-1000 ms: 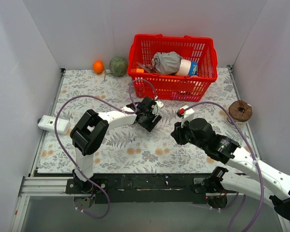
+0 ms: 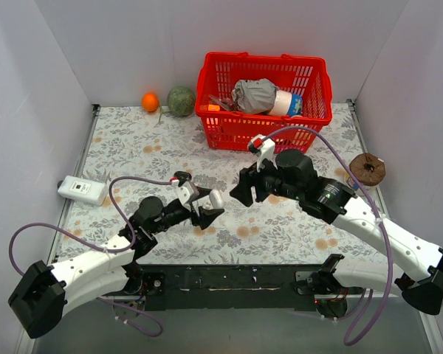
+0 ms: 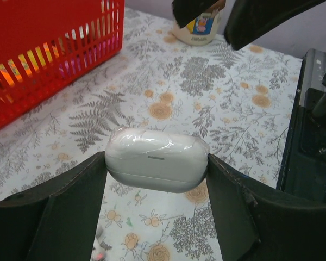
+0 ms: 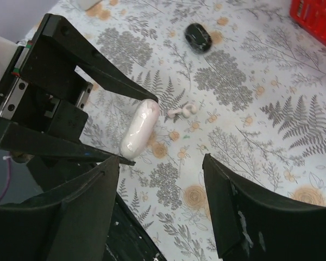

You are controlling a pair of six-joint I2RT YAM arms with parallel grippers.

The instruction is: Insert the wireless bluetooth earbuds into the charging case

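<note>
A white, pill-shaped charging case (image 3: 156, 159) is clamped sideways between the fingers of my left gripper (image 2: 213, 200), lifted off the table. Its long front face, with a small slot mark, shows in the left wrist view. My right gripper (image 2: 250, 195) stands open a short way to the right of the case, its fingers (image 4: 81, 212) empty. In the right wrist view the white earbuds (image 4: 182, 111) lie close together on the patterned table, beyond the case. Only a part of an earbud (image 3: 99, 249) shows low in the left wrist view. From above, I cannot make the earbuds out.
A dark oval object (image 4: 198, 38) lies on the table beyond the earbuds. At the back stands a red basket (image 2: 229, 133) with several items inside. An orange (image 2: 150, 102), a green melon (image 2: 181, 101), a white box (image 2: 83, 189) and a brown-topped jar (image 2: 368, 169) line the edges.
My left gripper has swung from near the basket down toward the front, now facing right with the white case showing in it. My right gripper has moved left, toward the case.
</note>
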